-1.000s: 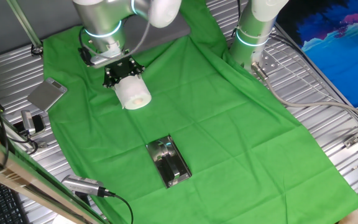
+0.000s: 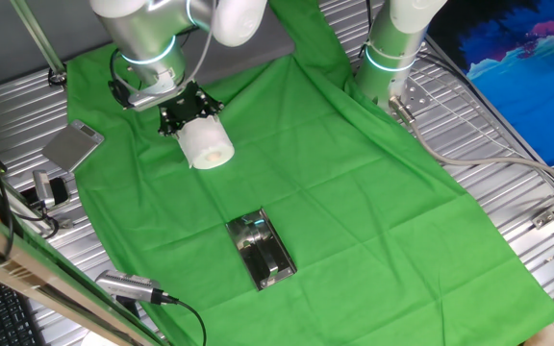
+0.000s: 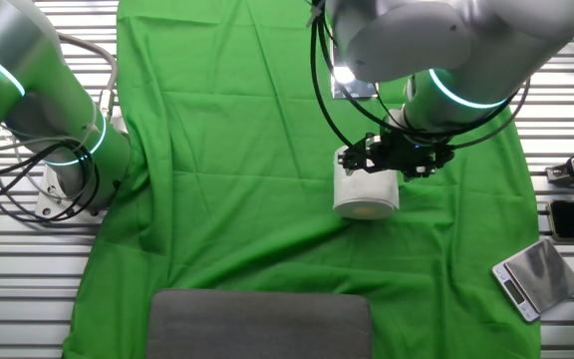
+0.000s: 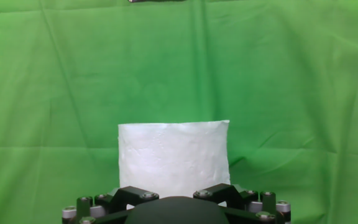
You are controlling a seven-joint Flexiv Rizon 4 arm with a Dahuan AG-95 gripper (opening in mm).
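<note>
The white roll [image 2: 206, 144] has a round end with a pale core, which faces the lower right in exterior view 1. My black gripper [image 2: 191, 112] is at the roll's opposite end. In exterior view 2 the white roll [image 3: 366, 189] shows just below the dark gripper. The wrist view shows the roll's wall [image 4: 173, 155] rising between the two sides of the gripper. Its fingertips are mostly hidden, so whether they press on the roll cannot be told. A shiny metal tray-like piece [image 2: 262, 251] lies on the green cloth [image 2: 354, 231], apart from the roll.
A small scale [image 2: 73, 146] lies at the cloth's left edge. A grey slab [image 3: 257, 324] covers the cloth's end near the camera in exterior view 2. My arm's base [image 2: 385, 82] stands at the right. A small silver device [image 2: 128, 286] with a cable sits at the front left. The cloth's right half is clear.
My upper arm and wrist have swung left and tilted in exterior view 1 since a second ago. The roll and metal piece look unmoved. Little else differs from a second ago.
</note>
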